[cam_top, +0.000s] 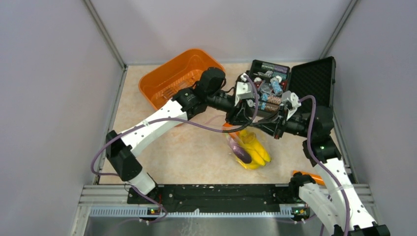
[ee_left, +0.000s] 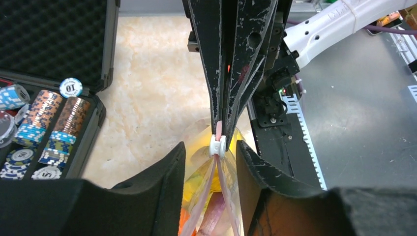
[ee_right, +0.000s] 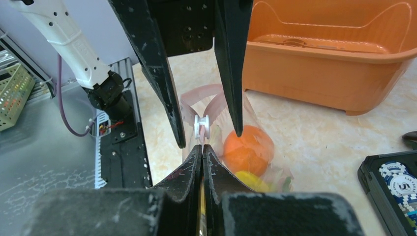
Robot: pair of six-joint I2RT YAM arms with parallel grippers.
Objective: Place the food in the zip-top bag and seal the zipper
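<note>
The clear zip bag [ee_right: 251, 115] holds yellow bananas [cam_top: 255, 149], a purple eggplant [cam_top: 241, 153] and an orange round food [ee_right: 248, 151]. Its pinkish zipper strip [ee_right: 216, 104] runs to a small white slider [ee_left: 218, 146]. At that end, my right gripper is shut with the strip's tip between its fingertips. From the opposite side my left gripper reaches in, part open, one finger on each side of the slider. Gaps show between the slider and both left fingers. In the top view the arms hide the slider.
An orange basket [cam_top: 152, 81] stands at the back left. An open black case [cam_top: 314, 81] of poker chips lies behind the grippers. An orange object [cam_top: 314, 178] rests near the right front. The table's left front is clear.
</note>
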